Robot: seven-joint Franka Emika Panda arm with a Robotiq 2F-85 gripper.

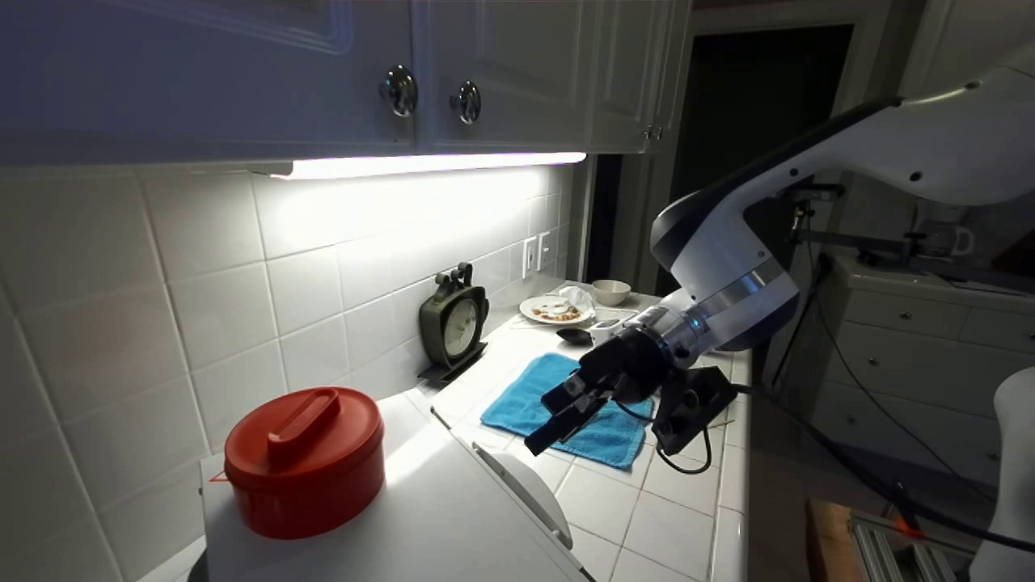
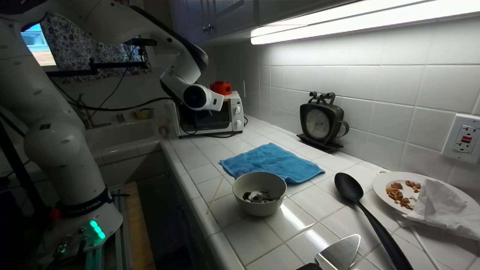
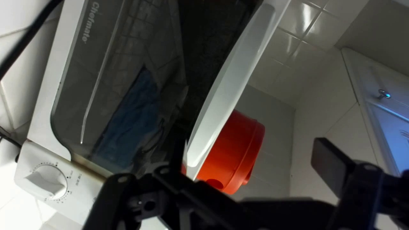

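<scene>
A white toaster oven (image 2: 233, 117) stands on the counter, its glass front (image 3: 126, 88) and long white handle (image 3: 234, 84) filling the left half of the wrist view. Just off the oven's front, my gripper (image 1: 548, 419) hangs in the air above the counter. Its fingers are spread, with nothing held between them. In the wrist view, the lower end of the handle appears right beside the left finger; whether they touch I cannot tell. On top of the oven sits a red lidded container (image 1: 306, 464). The arm hides the gripper in exterior view 2.
A blue towel (image 2: 272, 162) lies on the counter beyond the oven. Farther along are a bowl (image 2: 259, 193), a black spoon (image 2: 349, 188), a spatula (image 2: 339, 252) and a plate (image 2: 382, 183) with nuts. An old scale (image 1: 455, 323) stands by the wall, below the cabinets.
</scene>
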